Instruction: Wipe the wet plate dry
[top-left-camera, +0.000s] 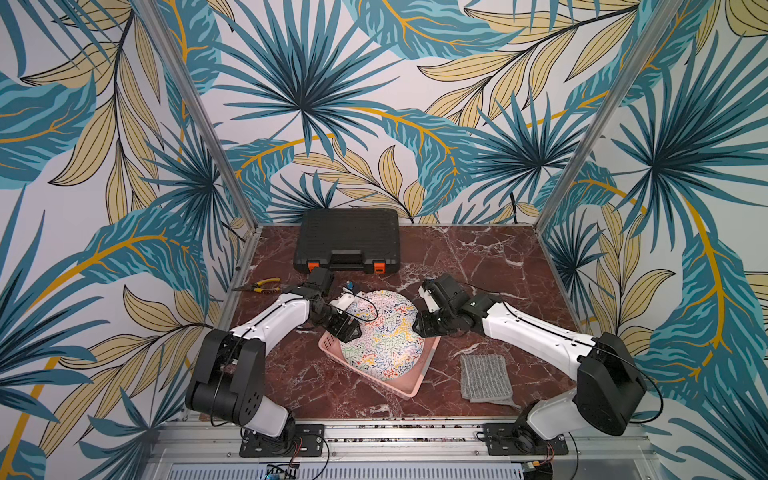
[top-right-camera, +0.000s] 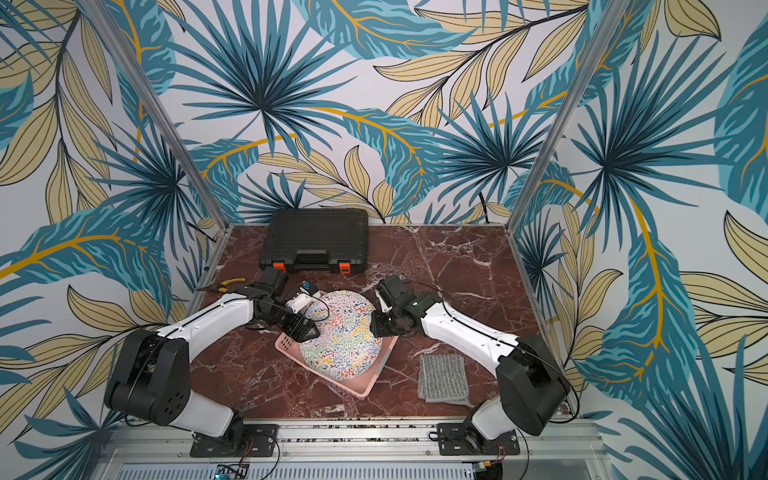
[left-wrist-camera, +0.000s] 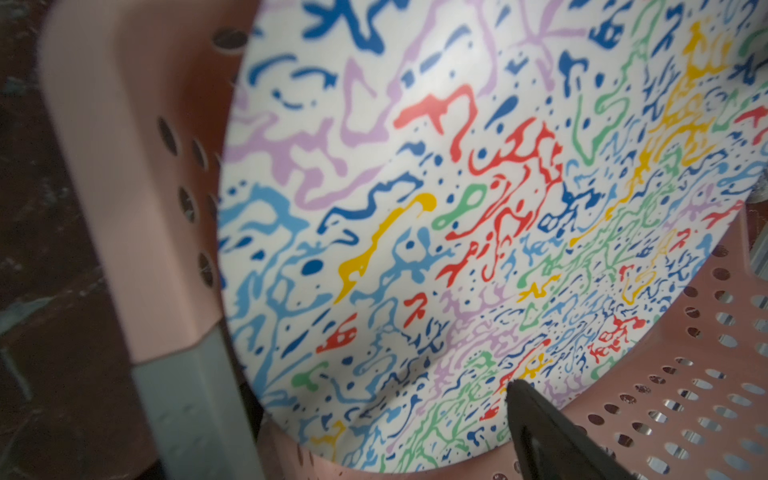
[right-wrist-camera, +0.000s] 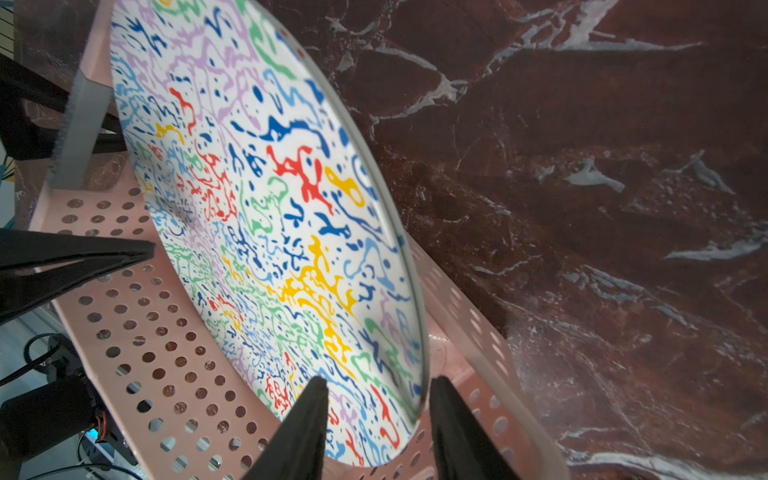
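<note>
The plate (top-left-camera: 389, 340), white with multicoloured squiggles, leans in the pink perforated basket (top-left-camera: 412, 389). My left gripper (top-left-camera: 352, 329) is at the basket's left side. In the left wrist view its dark finger (left-wrist-camera: 552, 436) lies over the plate and the grey part (left-wrist-camera: 196, 404) of the basket rim stands at the left; the other finger is mostly hidden. My right gripper has its fingers apart, with the plate's edge (right-wrist-camera: 408, 336) reaching between them. A grey cloth (top-left-camera: 486, 377) lies flat on the table at right. Whether the plate is wet cannot be made out.
A black case (top-left-camera: 348, 240) stands at the back. Yellow-handled pliers (top-left-camera: 261, 285) lie at the left edge. The back right of the table is clear.
</note>
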